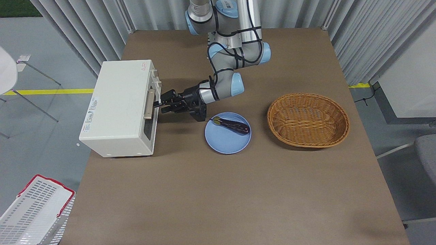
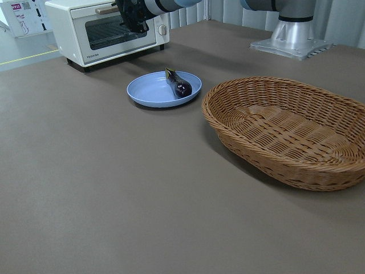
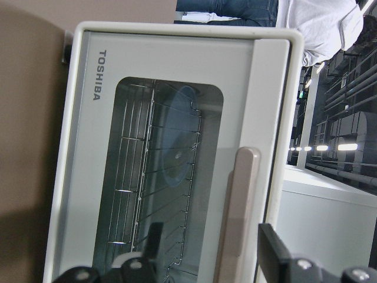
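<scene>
A white Toshiba toaster oven [image 1: 112, 108] stands at the left of the table with its glass door closed; a wire rack shows inside. My gripper is open at the door, its fingers on either side of the beige handle [image 3: 241, 206] in the wrist view; whether they touch it I cannot tell. A blue plate [image 1: 222, 143] right of the oven holds a dark eggplant [image 1: 233, 126].
A wicker basket [image 1: 307, 120] sits on the right of the brown table [image 1: 241, 192]. The front half of the table is clear. A white crate [image 1: 34, 208] stands low beside the table at front left.
</scene>
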